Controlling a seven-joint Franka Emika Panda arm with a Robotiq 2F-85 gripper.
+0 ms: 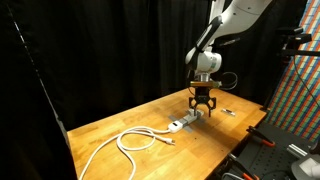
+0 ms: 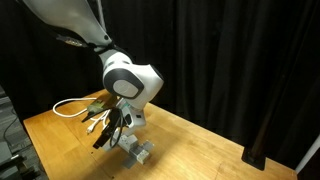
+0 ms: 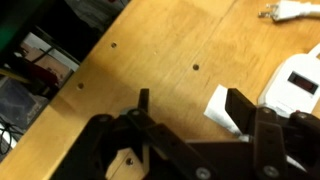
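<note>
My gripper [image 1: 203,104] is low over the right part of the wooden table, its dark fingers spread apart. In the wrist view the gripper has bare table across most of its gap. A small white block [image 3: 219,108] lies close to the inner side of its right finger [image 3: 238,109]; whether they touch cannot be told. Beyond that finger is a white device with a dark window [image 3: 301,84]. From the other side, the gripper [image 2: 108,139] stands beside pale block-like pieces [image 2: 128,143], partly hiding what lies behind.
A white cord [image 1: 122,140] loops over the table's left half, with a plug [image 3: 291,10] at the wrist view's top right. Grey squares [image 2: 141,155] lie near the blocks. Small items [image 1: 229,112] lie farther right. The table's back is mostly clear.
</note>
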